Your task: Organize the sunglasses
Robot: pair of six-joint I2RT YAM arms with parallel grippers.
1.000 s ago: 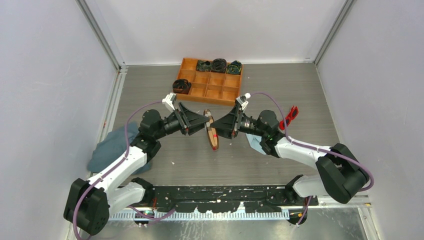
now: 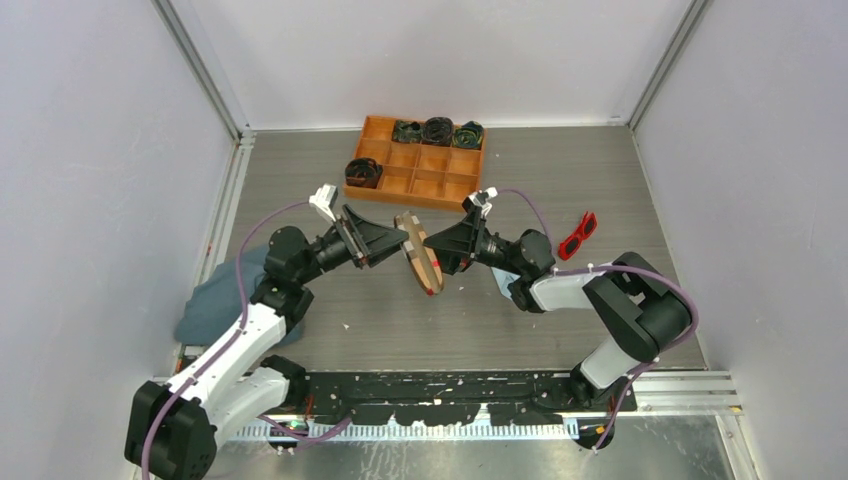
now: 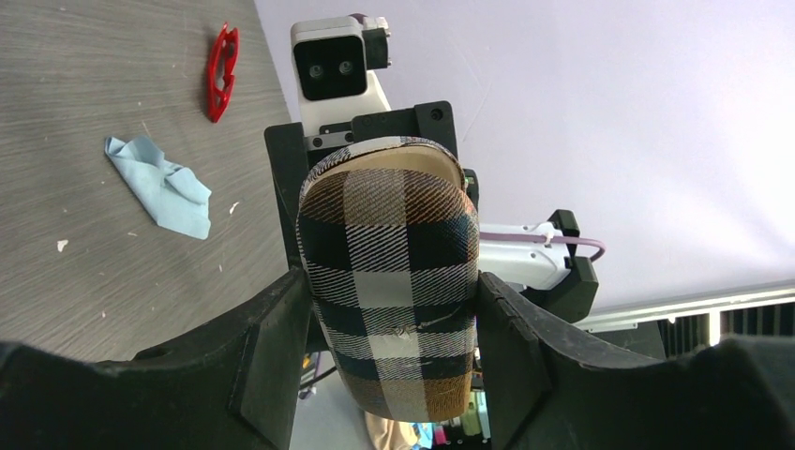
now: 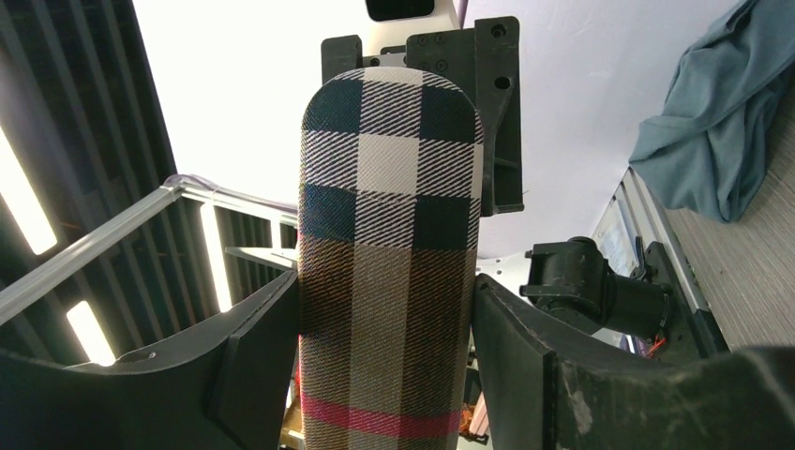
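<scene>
A plaid glasses case [image 2: 420, 260] hangs between my two grippers above the middle of the table. Its two halves stand slightly apart, with a beige inside showing at the top edge in the left wrist view. My left gripper is shut on one half of the case, a finger on each side. From the opposite side, my right gripper is shut on the other half. Whether anything lies inside the case cannot be seen. Red sunglasses [image 2: 577, 236] rest on the table at the right, behind the right arm.
An orange compartment tray [image 2: 398, 185] stands at the back, several compartments empty and some holding dark rolled items [image 2: 437, 131]. A light blue cloth [image 3: 167, 187] lies partly under the right arm. Grey-blue fabric [image 2: 215, 305] lies at the left.
The case was closed and has parted into two halves. My left gripper has shifted slightly left, and the right arm's elbow has swung in while its gripper stays near the same place.
</scene>
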